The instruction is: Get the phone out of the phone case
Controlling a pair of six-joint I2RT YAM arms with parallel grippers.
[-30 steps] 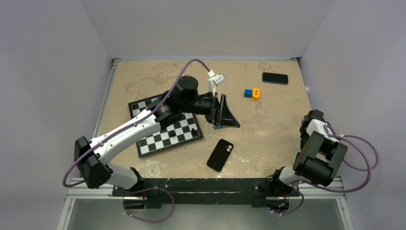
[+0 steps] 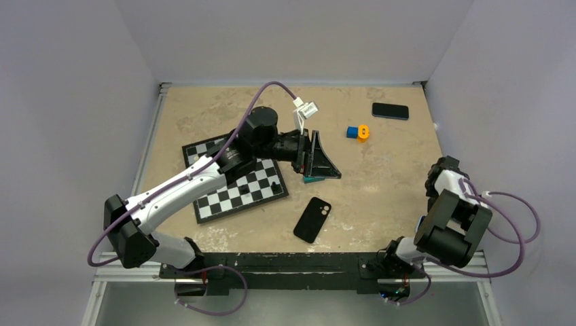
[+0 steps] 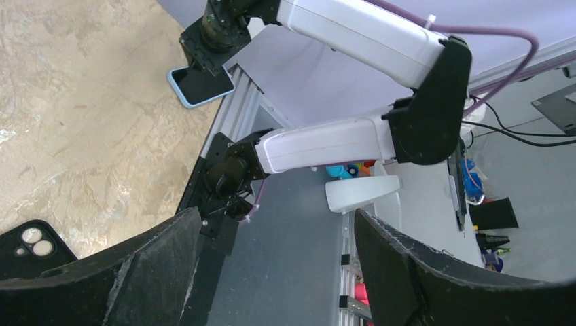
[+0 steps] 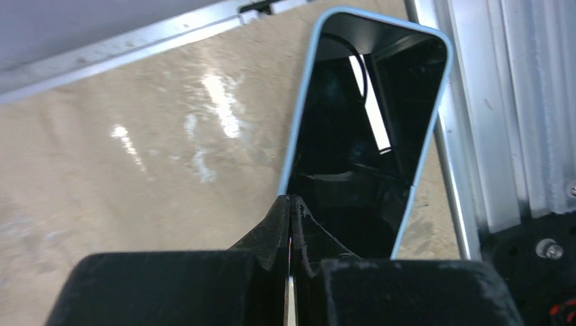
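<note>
A phone with a dark glossy screen (image 4: 353, 136) lies flat, edged all round by a light-blue case rim (image 4: 293, 146). In the left wrist view this phone (image 3: 204, 84) is at the table's side, with the right arm's end over it; from the top it is almost wholly hidden by that arm. My right gripper is shut, its tips appearing over the case's left long edge with nothing visible between them; contact cannot be told. Well away, above the table's middle, the left gripper stands open and empty.
A black phone-shaped piece with camera holes (image 2: 312, 219) lies near the front edge. Another dark phone (image 2: 390, 111) rests at the back right, near a blue and yellow toy (image 2: 358, 132). The chessboard (image 2: 224, 202) lies left. A metal rail (image 4: 469, 176) runs close beside the blue-rimmed phone.
The right arm's wrist and its cable have shifted very slightly. The left arm has also shifted slightly, and the loose objects on the table look unchanged.
</note>
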